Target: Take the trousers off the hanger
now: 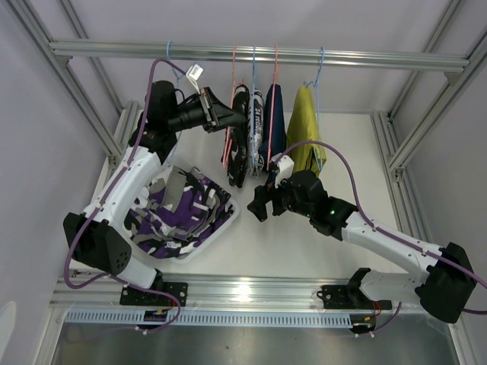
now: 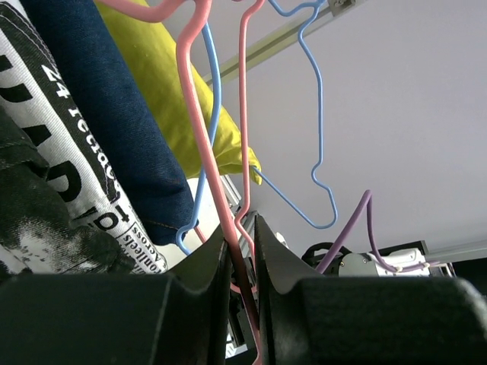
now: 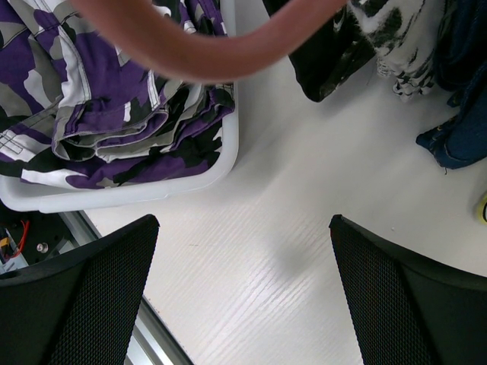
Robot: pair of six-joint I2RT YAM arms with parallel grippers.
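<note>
Folded trousers hang on hangers from the rail: dark patterned (image 1: 237,141), white printed (image 1: 256,141), navy (image 1: 274,129) and yellow-green (image 1: 303,125). My left gripper (image 1: 228,118) is at the upper part of the dark pair; in the left wrist view a pink hanger (image 2: 194,106) runs down between its fingertips, whose exact closure is unclear. My right gripper (image 1: 266,201) stands open below the hanging trousers, with nothing between its fingers in the right wrist view.
A white basket (image 3: 190,182) holding purple camouflage clothes lies at lower left. The rail (image 1: 380,62) spans the top. The white floor below the right gripper is clear.
</note>
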